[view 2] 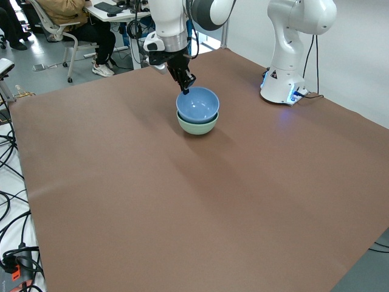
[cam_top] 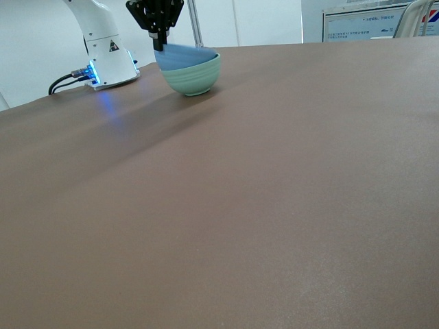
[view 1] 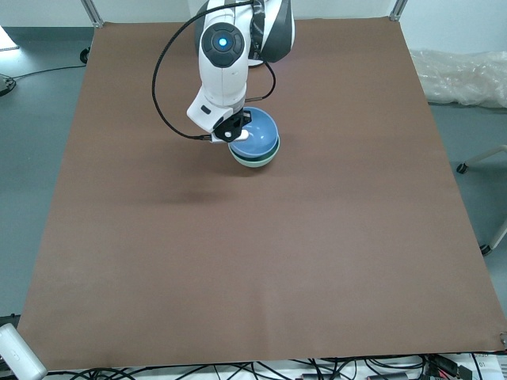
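A blue bowl (view 1: 261, 131) (cam_top: 185, 57) (view 2: 197, 105) sits inside a pale green bowl (view 1: 257, 162) (cam_top: 191, 81) (view 2: 196, 128) on the brown table (view 1: 261, 253). My gripper (view 2: 185, 86) is at the blue bowl's far rim in the right view; in the top view its dark tip (cam_top: 159, 46) meets that rim at the bowl's left end. Whether the fingers are shut on the rim I cannot tell; in the left view they are mostly hidden by the wrist.
A white robot arm base (view 2: 281, 85) stands at the table's edge in the right view. Cables (view 1: 333, 370) run along one edge. The rest of the tabletop is clear.
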